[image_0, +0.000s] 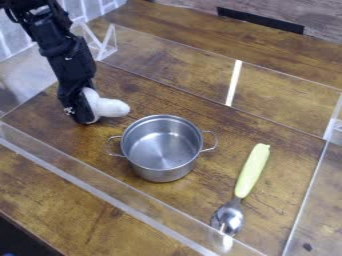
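My black gripper (80, 100) reaches down from the upper left, closed on a white, soft-looking object (107, 107) that rests low over the wooden surface; its exact shape is partly hidden by the fingers. A steel pot (162, 148) with two handles stands just to the right and toward the front. A spoon with a pale yellow-green handle (253, 170) lies at the right, its steel bowl toward the front.
Clear plastic walls (329, 185) border the wooden work area (187, 85). The back of the surface is bare, with a short white strip on the back wall.
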